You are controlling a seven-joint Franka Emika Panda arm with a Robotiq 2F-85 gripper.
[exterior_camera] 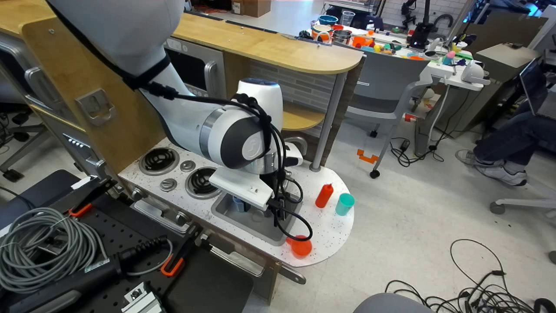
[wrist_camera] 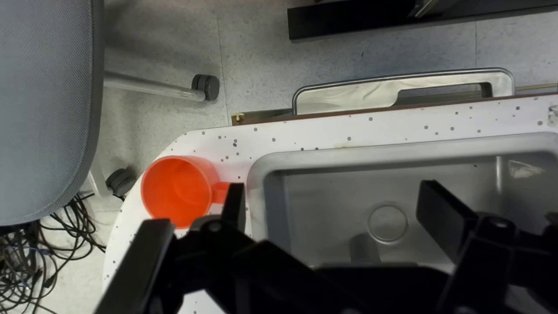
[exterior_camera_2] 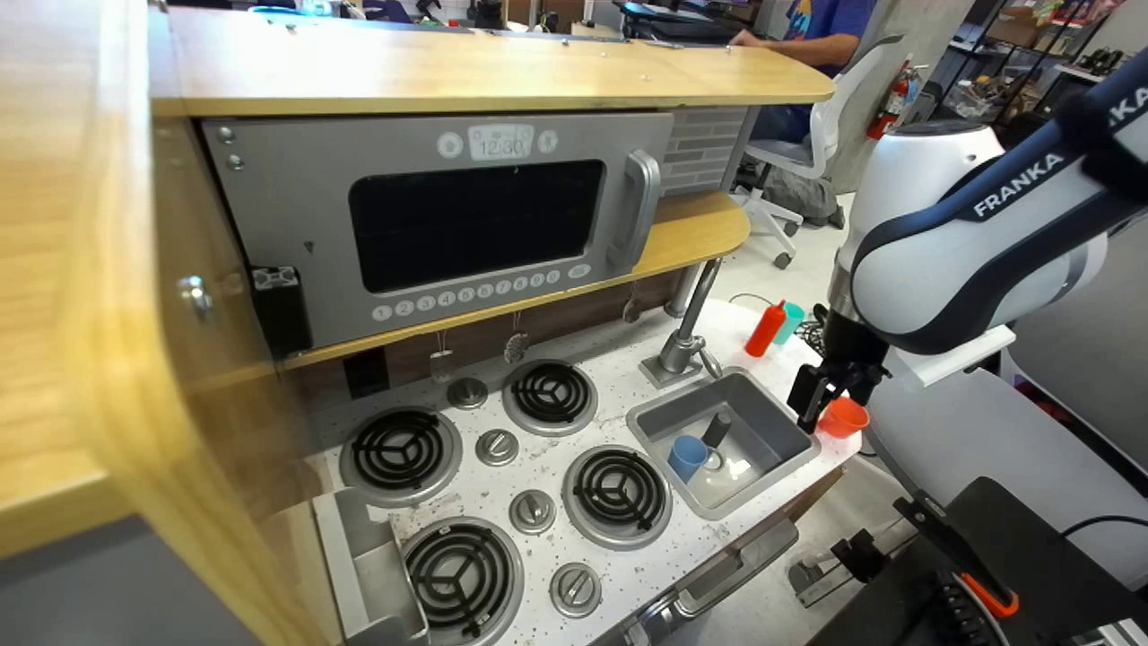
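Note:
My gripper stands open over the sink, its two black fingers well apart with nothing between them. An orange cup (wrist_camera: 176, 191) sits on the counter just outside the sink's end, its handle toward the sink and close to one finger. In the second exterior view, the gripper (exterior_camera_2: 820, 400) hangs beside this orange cup (exterior_camera_2: 844, 418). Inside the grey sink (exterior_camera_2: 791, 465) are a blue cup (exterior_camera_2: 688, 458) and a small dark cylinder (exterior_camera_2: 717, 429). The arm hides much of the sink in the first exterior view.
A red bottle (exterior_camera: 324, 195) and a teal cup (exterior_camera: 344, 204) stand on the counter's rounded end. The faucet (exterior_camera_2: 689, 334) rises behind the sink. Stove burners (exterior_camera_2: 616, 495) lie on the other side. Counter around the orange cup is mostly clear.

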